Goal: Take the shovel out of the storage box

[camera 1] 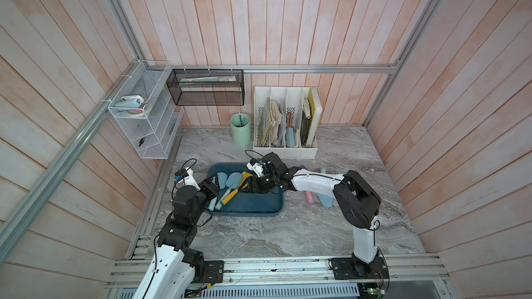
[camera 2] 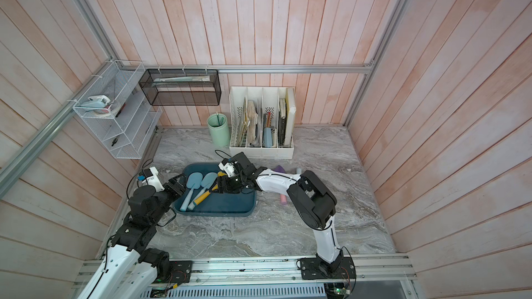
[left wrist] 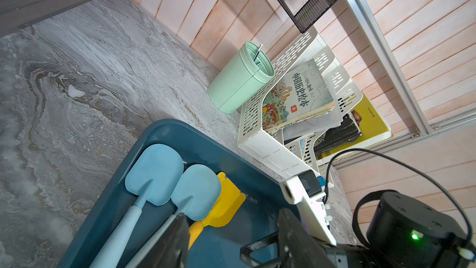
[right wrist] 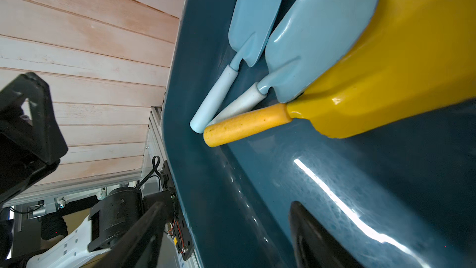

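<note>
In the dark blue storage box (camera 1: 260, 212), two light-blue shovels (left wrist: 157, 173) and a yellow shovel (right wrist: 386, 74) lie side by side toward the left. The yellow one, with its orange-yellow handle (right wrist: 248, 125), is the closest of them to my right gripper (camera 1: 247, 186). That gripper hangs low over the box, its fingers (right wrist: 307, 228) apart and nothing held between them. My left gripper is over the box's left side, open and empty. In the top left view, the right gripper partly covers the yellow blade.
A light-blue trowel (camera 1: 325, 200) and a pink handle (camera 1: 309, 197) lie right of the box, partly under the right arm. Behind stand a mint-green bin (camera 1: 240, 130) and a white book rack (camera 1: 285, 152). The table's front (camera 1: 266, 238) is clear.
</note>
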